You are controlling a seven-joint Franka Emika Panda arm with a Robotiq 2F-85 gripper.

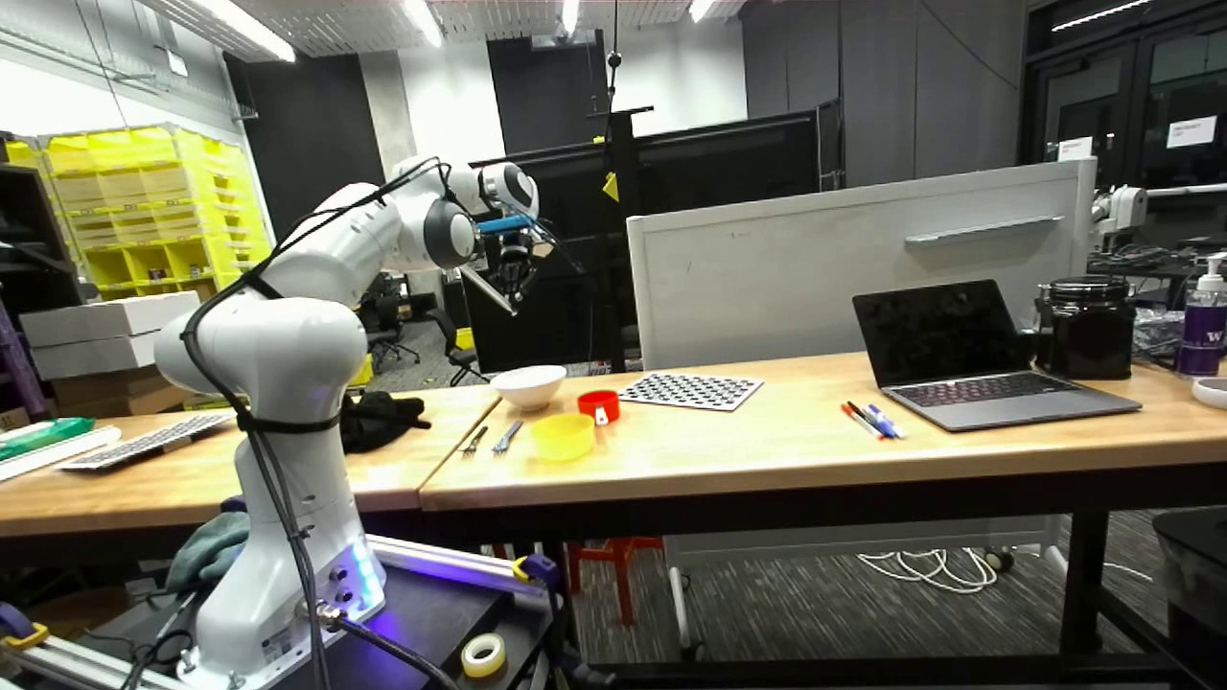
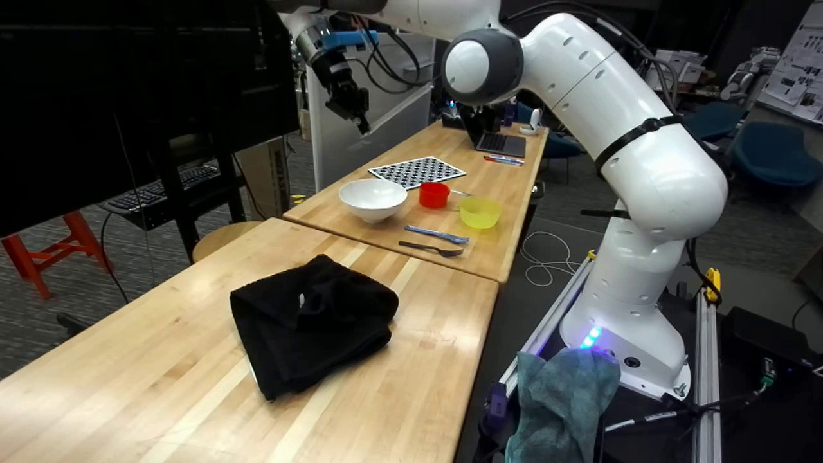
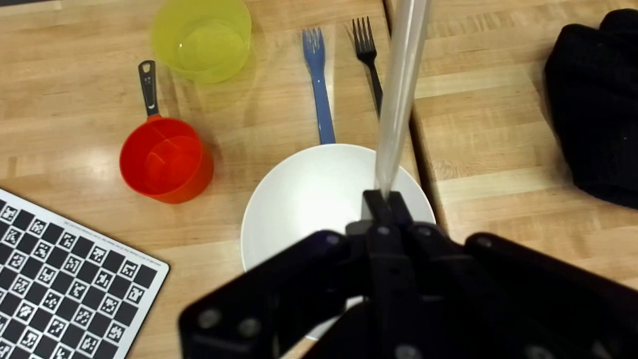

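High above the table, my gripper (image 1: 514,301) is shut on a long, pale translucent rod (image 3: 399,89), whose end lies between the fingertips. In exterior view 1 this rod slants up and back toward the arm. Below the gripper, in the wrist view, stands a white bowl (image 3: 299,203), partly hidden by the fingers. A blue fork (image 3: 320,89) and a black fork (image 3: 366,48) lie beside the bowl. The red measuring cup (image 3: 164,161) and the translucent yellow bowl (image 3: 203,42) stand nearby, both looking empty.
A black cloth (image 2: 316,316) lies crumpled on the adjoining table. The checkered board (image 1: 690,390) rests behind the red cup. Pens (image 1: 870,420) and an open laptop (image 1: 1001,391) occupy the right side; the table between is clear.
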